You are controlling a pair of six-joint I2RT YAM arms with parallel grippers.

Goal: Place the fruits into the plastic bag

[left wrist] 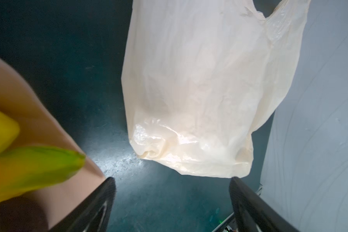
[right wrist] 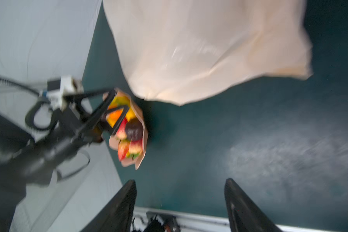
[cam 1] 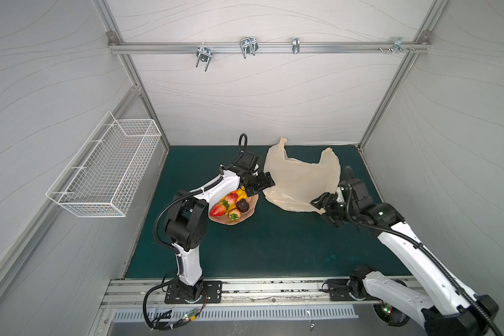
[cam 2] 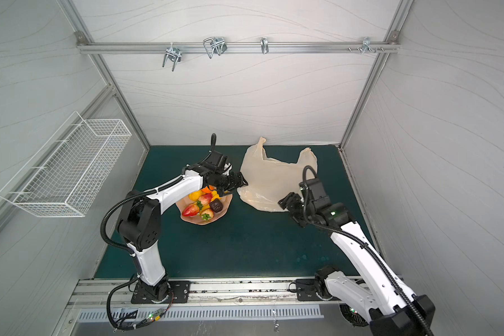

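Observation:
Flat on the table lies a cream plastic bag [cam 1: 302,179], its handles toward the back wall. Left of it stands a scalloped pinkish bowl [cam 1: 228,221] of mixed fruit, including strawberries [cam 1: 218,210], a dark fruit [cam 1: 242,205] and yellow-orange ones. My left gripper is over the bowl's right side and the gap to the bag, fingers apart and nothing between them; its arm hides part of the fruit. A yellow-green fruit [left wrist: 34,170] shows close by in the left wrist view. My right gripper stands open and empty near the bag's lower right corner.
A white wire basket [cam 1: 109,173] hangs on the left wall. Bare green table [cam 1: 274,246] lies in front of the bag and bowl. A metal rail [cam 1: 330,48] with clamps crosses the back wall.

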